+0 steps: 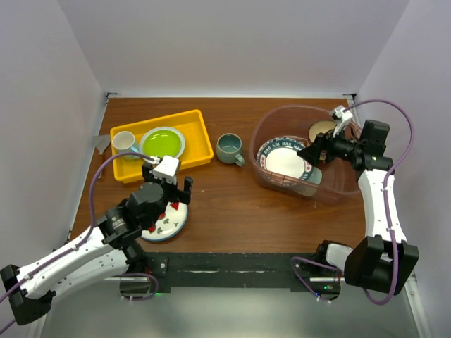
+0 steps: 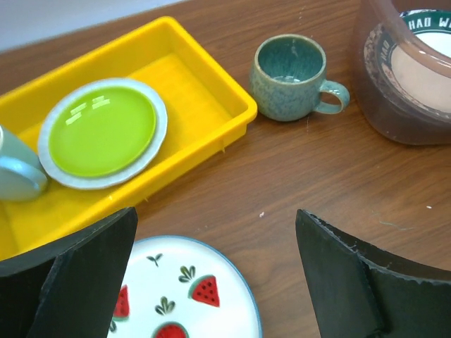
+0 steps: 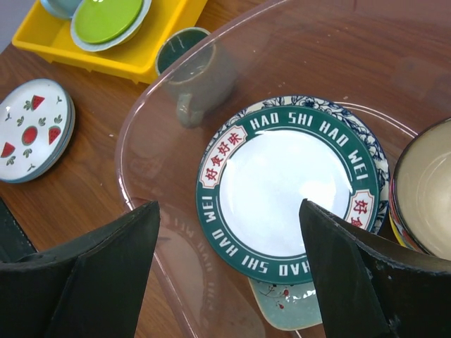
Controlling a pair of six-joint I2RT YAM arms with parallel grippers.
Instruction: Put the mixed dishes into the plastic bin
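A translucent plastic bin [image 1: 278,116] on the right holds a green-rimmed plate [image 3: 282,183], a tan bowl [image 3: 430,183] and a pale dish [image 3: 275,306]. My right gripper is open above the bin, nothing between its fingers. My left gripper stands open above a watermelon plate stack [image 2: 190,296]. A teal mug [image 2: 285,84] stands between the bin and a yellow tray [image 1: 201,137], which holds a green plate [image 1: 162,145] on a pale dish and a light-blue mug [image 1: 124,142].
A spatula [image 1: 101,141] lies beside the tray on the left. The central front of the wooden table [image 1: 246,218] is clear. Walls enclose the back and both sides.
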